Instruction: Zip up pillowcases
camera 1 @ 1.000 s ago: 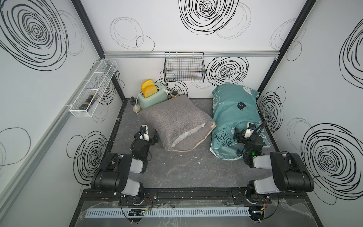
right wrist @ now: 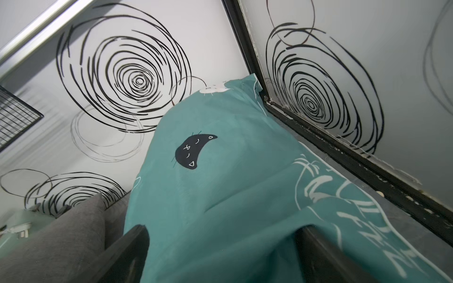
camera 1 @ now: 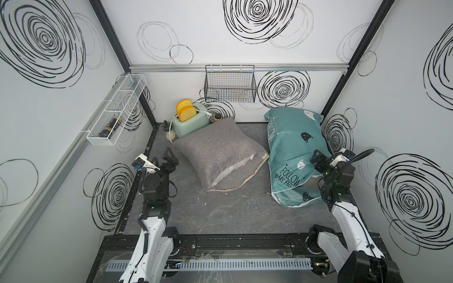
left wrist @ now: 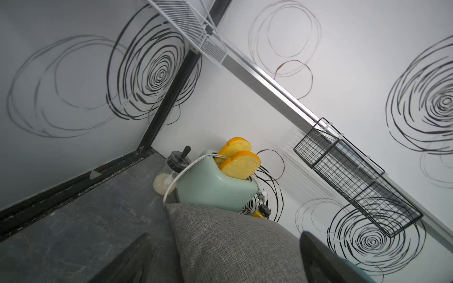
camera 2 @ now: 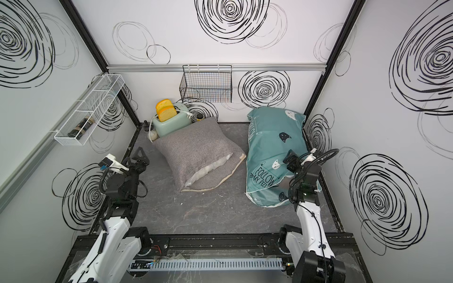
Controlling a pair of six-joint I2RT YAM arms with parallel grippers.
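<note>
A grey cushion (camera 1: 219, 148) lies mid-floor, its cover gaping along the front with white filling showing and a pale zip edge. A teal pillowcase (camera 1: 292, 136) with cat prints lies to its right, shifted folds at its front end. My left gripper (camera 1: 169, 158) is open at the cushion's left corner, empty between its fingers. My right gripper (camera 1: 318, 158) is open over the teal pillowcase's right side, with loose cloth near its fingers in the right wrist view.
A mint toaster (left wrist: 207, 188) with yellow slices, a cord and small jars stands at the back left. A black basket (camera 1: 230, 85) and a white rack (camera 1: 115, 108) hang on the walls. Floor (camera 1: 236, 212) is clear at the front.
Both arms have extended and risen, the left shifting left, the right moving right. The teal pillowcase has shifted slightly rightward and toward the front.
</note>
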